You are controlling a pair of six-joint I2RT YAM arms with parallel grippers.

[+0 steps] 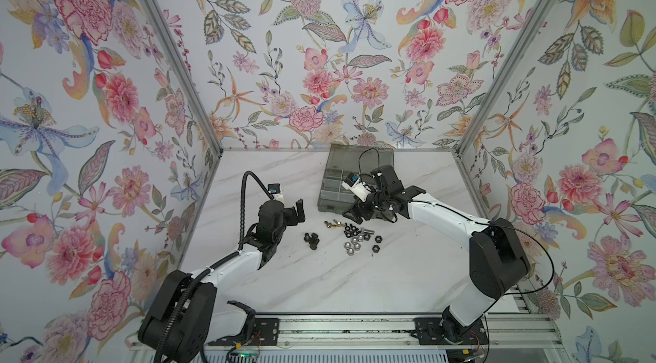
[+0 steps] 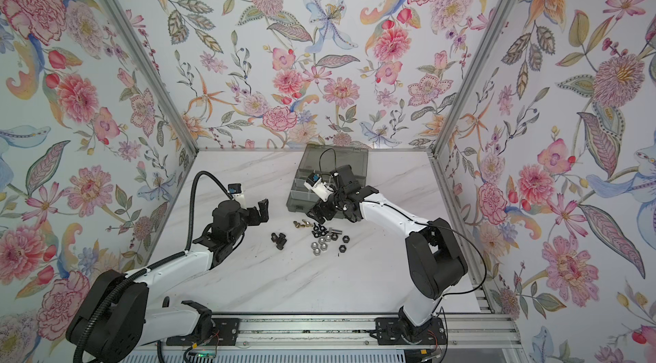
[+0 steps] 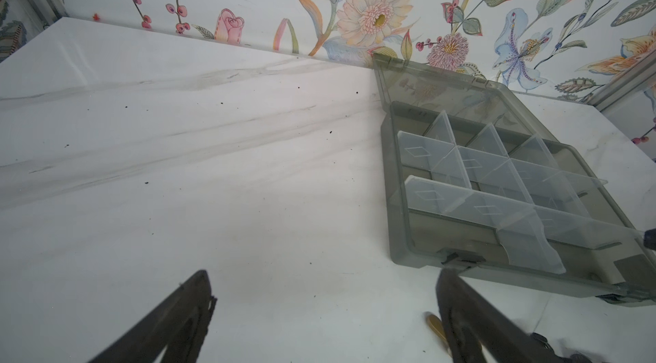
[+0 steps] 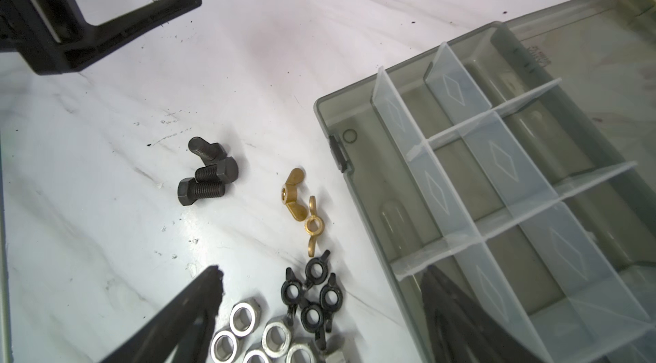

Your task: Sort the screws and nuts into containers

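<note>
The grey compartment organizer (image 1: 345,158) lies lid open at the back centre, no parts visible in its compartments. Before it on the table are black bolts (image 4: 208,189), brass wing nuts (image 4: 294,209), black wing nuts (image 4: 311,318), silver nuts (image 4: 276,335) and dark hex nuts (image 1: 378,239). My right gripper hangs above the piles at the organizer's front edge, fingers apart, nothing seen held. My left gripper stands open and empty left of the bolts, facing the organizer.
The marble table (image 3: 205,212) is clear at the back left and along the front. Floral walls enclose the back and sides. The two arms reach in from the front corners.
</note>
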